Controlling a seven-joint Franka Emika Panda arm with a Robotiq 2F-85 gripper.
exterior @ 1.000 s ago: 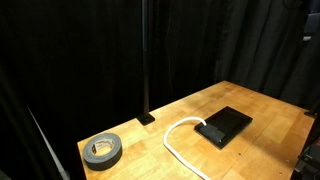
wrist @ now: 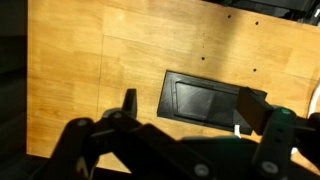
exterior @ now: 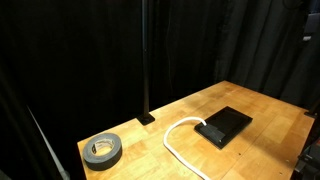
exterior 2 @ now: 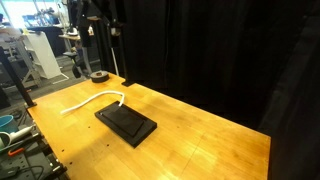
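Note:
A flat black rectangular pad [exterior: 224,126] lies on the wooden table, and a white cord [exterior: 172,148] curves away from its edge. The same pad [exterior 2: 126,123] is near the table's middle left in exterior view 2, with the cord [exterior 2: 90,101] beyond it. Looking down in the wrist view, my gripper is above the pad [wrist: 207,98]. Its two dark fingers stand wide apart, so it is open, with nothing held between them. The gripper's body covers the lower part of that view.
A roll of grey tape [exterior: 102,151] stands on the table's left corner in exterior view 1. Black curtains [exterior: 220,45] hang behind. Much of the wooden table [exterior 2: 205,138] is bare right of the pad in exterior view 2.

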